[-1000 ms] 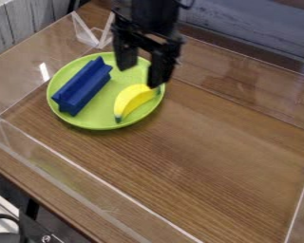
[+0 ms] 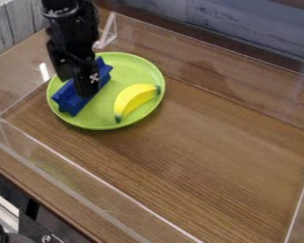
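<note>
My gripper (image 2: 79,61), black, hangs open at the upper left over the green plate (image 2: 140,74). It is lowered around the top part of a blue block (image 2: 75,100) that lies slanted on the plate's left side; whether the fingers touch it is unclear. A yellow banana (image 2: 134,100) lies on the plate's right half.
The wooden table (image 2: 218,161) is bare across the right and lower parts. A white-grey wall (image 2: 15,19) borders the top left corner. A black cable (image 2: 0,228) shows at the bottom left edge.
My gripper has moved left and down from above the plate's right side to the blue block. The block and banana appear to lie where they were.
</note>
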